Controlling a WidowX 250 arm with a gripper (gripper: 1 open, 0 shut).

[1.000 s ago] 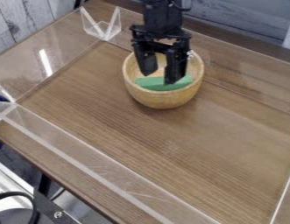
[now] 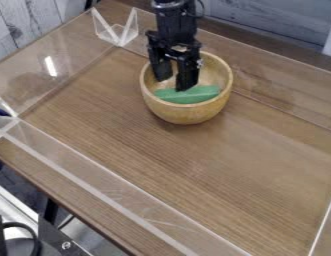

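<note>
A wooden bowl (image 2: 185, 108) sits on the wooden table, upper middle of the view. In it lies a green object (image 2: 195, 93). My black gripper (image 2: 175, 75) hangs over and into the bowl from above, open, above the green object; whether it touches it cannot be told.
A small clear V-shaped stand is at the upper left. Dark cables (image 2: 28, 236) lie at the lower left edge. The wooden table (image 2: 195, 190) is clear in front of and to the right of the bowl.
The arm has shifted slightly up and to the left in the view. The bowl and the green object have changed little in place.
</note>
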